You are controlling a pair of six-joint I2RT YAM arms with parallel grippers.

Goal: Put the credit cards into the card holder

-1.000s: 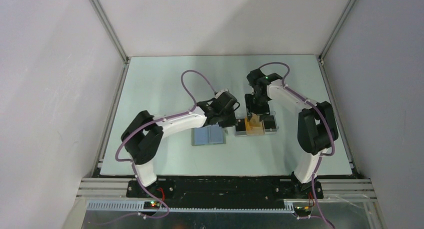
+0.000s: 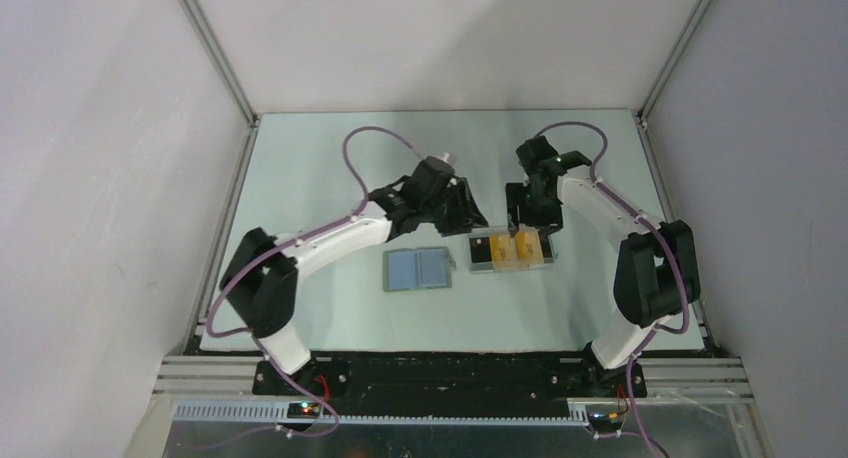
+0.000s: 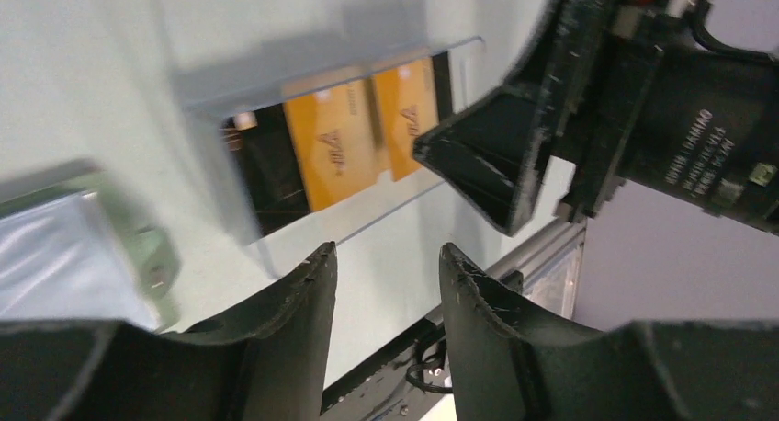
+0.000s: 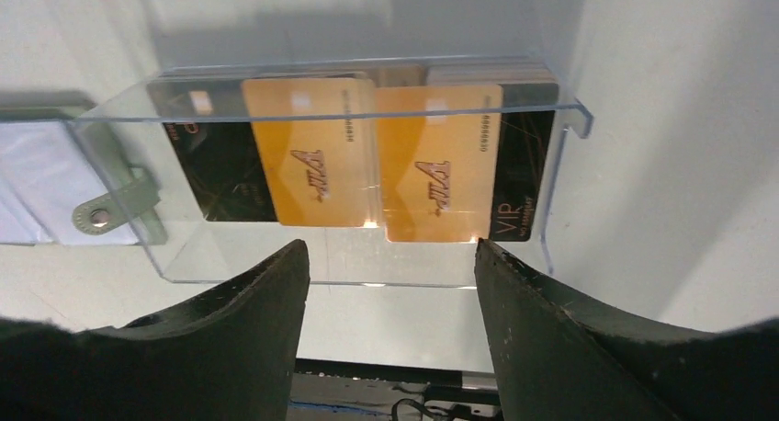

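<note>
The card holder (image 2: 418,269) lies open on the table, green-edged with pale pockets and a snap strap (image 4: 103,212). To its right, a clear box (image 2: 511,266) contains credit cards: a left gold card (image 4: 308,164) and right gold card (image 4: 439,173) lie over black cards, with the left black card (image 4: 223,168) and right black card (image 4: 516,182) showing at the sides. My right gripper is open above the box, nothing between its fingers. My left gripper is also open and empty, up near the box's left back corner.
The right gripper's black body (image 3: 643,99) is close beside the left gripper. The box's clear front wall (image 4: 377,282) and back rim (image 4: 321,118) stand around the cards. Bare table (image 2: 420,323) spreads in front of the holder and box.
Two gold cards now show side by side; about a second ago the box's right part showed black. My left gripper has moved back; the right gripper has shifted right.
</note>
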